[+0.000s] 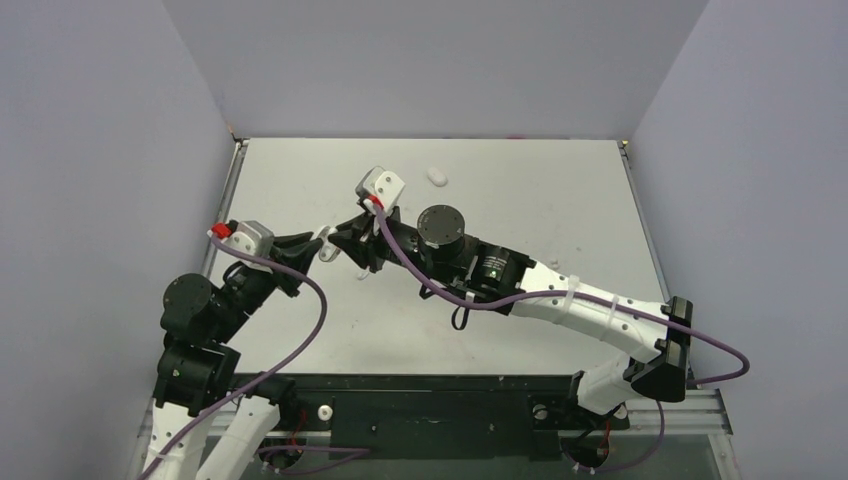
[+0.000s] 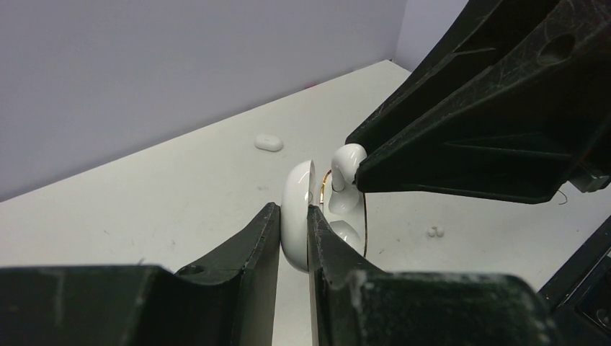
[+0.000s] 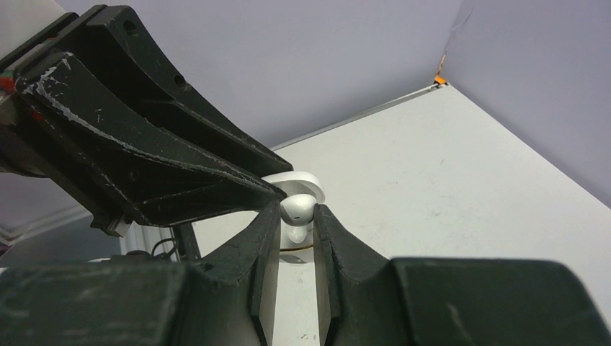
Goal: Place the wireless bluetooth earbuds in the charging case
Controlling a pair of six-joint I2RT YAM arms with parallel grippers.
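My left gripper is shut on the white charging case (image 2: 294, 216), held above the table with its lid up. One white earbud (image 2: 349, 162) is at the case's upper end, its lower part reaching to the inner face. Around that earbud (image 3: 297, 209) are the tips of my right gripper, one on each side; the gap is about as wide as the bud, and whether they press on it is unclear. Lower in the case shows a rounded white shape, earbud or hollow, I cannot tell. From above, the grippers meet at the case (image 1: 328, 247).
A white oval object (image 1: 437, 176) lies toward the back of the table. Small white pieces (image 1: 553, 263) rest to the right, and another small white item (image 1: 362, 274) lies just below the right gripper. Most of the table (image 1: 480, 340) is bare.
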